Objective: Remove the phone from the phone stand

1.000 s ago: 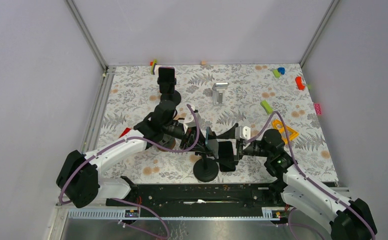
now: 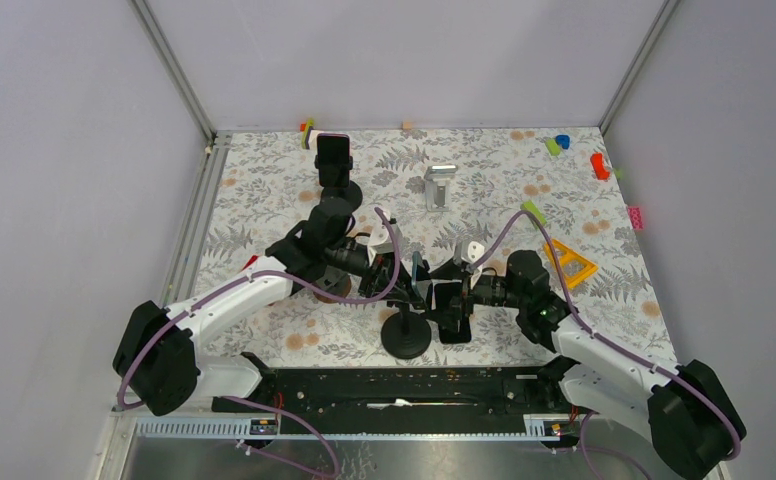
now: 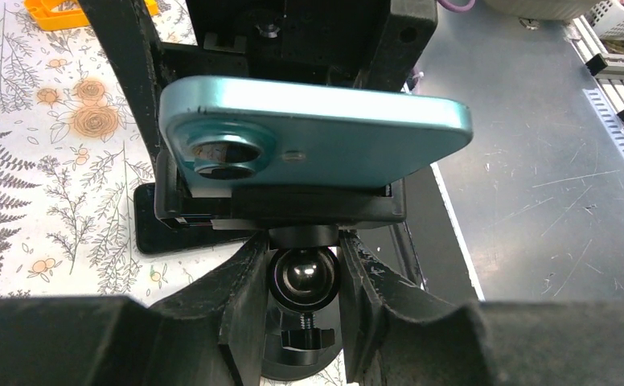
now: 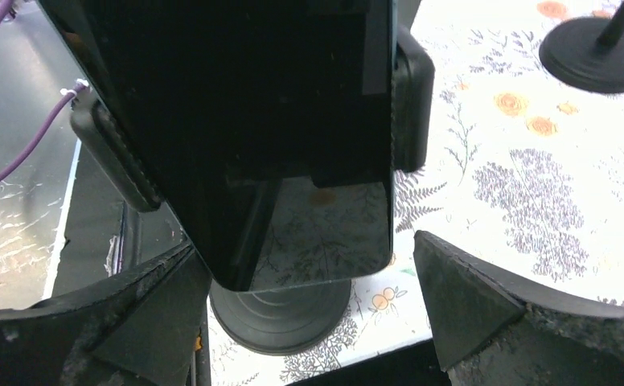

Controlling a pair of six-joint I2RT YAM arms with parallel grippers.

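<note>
A teal phone (image 3: 349,149) sits in the clamp of a black phone stand (image 2: 405,335); its dark screen (image 4: 293,225) faces the right wrist camera. Shut on the stand's neck, just below the clamp at the ball joint (image 3: 304,277), is my left gripper. From the other side my right gripper stands open, one finger (image 4: 486,310) to either side of the phone's end. Whether either finger touches the phone cannot be made out. The top view shows both grippers close together over the stand's round base.
Flat on the table beside the stand lies another dark phone (image 2: 455,335). A second stand with a phone (image 2: 333,155) is at the back left, and a silver stand (image 2: 440,185) at the back middle. An orange frame (image 2: 586,270) lies right; the back middle-right is mostly clear.
My right gripper has moved left, towards the phone, and turned. The stand's base has shifted slightly left. My left arm looks almost still.
</note>
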